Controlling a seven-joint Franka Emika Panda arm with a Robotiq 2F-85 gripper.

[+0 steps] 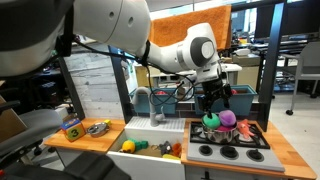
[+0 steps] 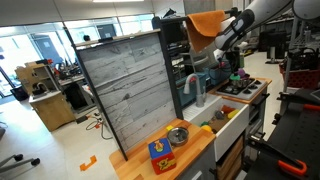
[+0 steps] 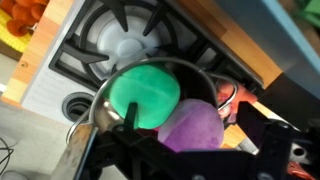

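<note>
A green round object [image 3: 146, 94] and a purple one [image 3: 192, 128] rest side by side in a metal pot [image 3: 190, 73] in the wrist view. In exterior view 1 the green object [image 1: 211, 121] and purple object [image 1: 228, 118] show above the pot's rim, on the stove. My gripper [image 1: 217, 104] is right over them, pointing down. Its fingers stand open, with the fingers spread over the pot in the wrist view. I cannot tell whether a finger touches either object.
The black-grated stove [image 1: 232, 153] has knobs along its front. A teal bin [image 1: 240, 101] stands close behind. To the left, a white sink basin with a faucet [image 1: 145, 165] holds colourful items; a metal bowl [image 1: 97, 129] and a yellow-blue box [image 1: 73, 129] sit on the wooden counter.
</note>
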